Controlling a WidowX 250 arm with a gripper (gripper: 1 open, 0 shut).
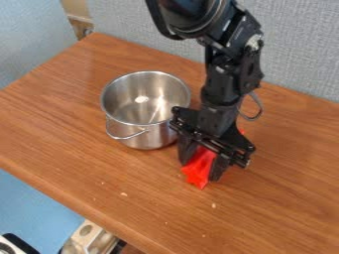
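My black gripper (209,151) reaches down over a bright red object (199,169) on the wooden table (93,169), just right of a steel pot (133,104) with a wire handle. The fingers surround the upper part of the red object and hide much of it; whether they are closed on it I cannot tell.
A grey textured panel runs along the back edge of the table. The table's front left edge borders a light blue area. The left and front right parts of the table are clear.
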